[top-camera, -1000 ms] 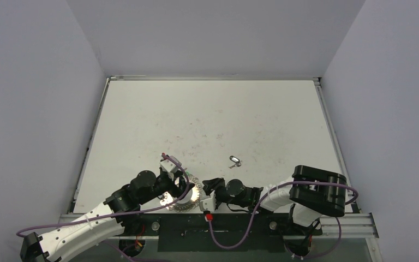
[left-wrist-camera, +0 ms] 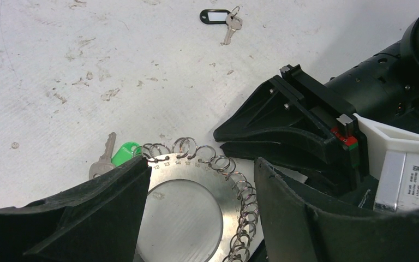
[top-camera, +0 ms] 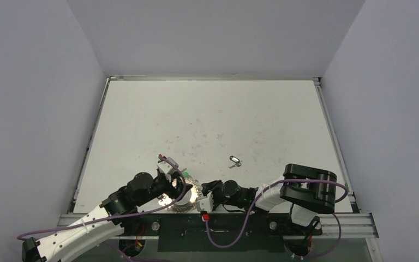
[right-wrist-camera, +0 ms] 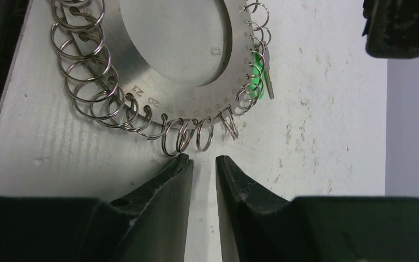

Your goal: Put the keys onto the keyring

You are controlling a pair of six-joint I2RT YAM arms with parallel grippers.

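Note:
The steel ring plate (left-wrist-camera: 222, 199) with numbered wire rings (right-wrist-camera: 204, 135) lies at the near edge. By its rim are a key (left-wrist-camera: 103, 162) with a green tag (left-wrist-camera: 124, 154). Another key (left-wrist-camera: 230, 27) with a black tag (left-wrist-camera: 209, 16) lies farther back. My left gripper is over the plate, fingers apart with nothing held. My right gripper is low beside the rings, fingertips a little apart just outside them, with nothing visible between them.
The white board (top-camera: 207, 114) is clear across the back and middle, bordered by a frame (top-camera: 213, 78) and grey walls. Both arms crowd the near edge, close to each other over the plate.
My left gripper has shifted slightly left in the top view. The right arm has moved left, its gripper now a little left of where it was.

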